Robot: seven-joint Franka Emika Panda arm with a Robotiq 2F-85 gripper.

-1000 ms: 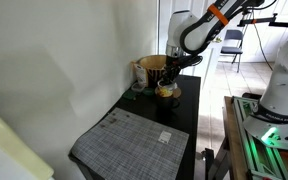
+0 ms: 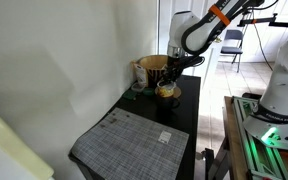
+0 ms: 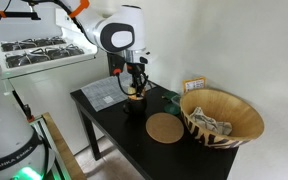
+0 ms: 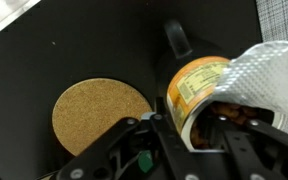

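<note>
In the wrist view an orange-labelled tub [image 4: 194,82] with a white rim sits tilted at the mouth of a black mug [image 4: 180,38]. Brown pieces [image 4: 252,113] show inside the tub, and a silvery flap of foil lid [image 4: 269,75] sticks up from its far side. My gripper is at the tub's near rim, one finger outside the wall and the other over the opening. The fingers stand part way apart; whether they press on the wall cannot be made out. The exterior views show the mug [image 3: 135,107] on the black table beneath the gripper.
A round cork mat [image 3: 165,127] lies beside the mug. Behind are a large wooden basket [image 3: 234,110] with cloth inside and a green object [image 3: 172,103]. A grey mat [image 2: 134,142] covers the table's other end. Bare table surrounds the cork mat.
The arm looks almost still, with the gripper staying over the mug. Any shift of the tub is too small to make out.
</note>
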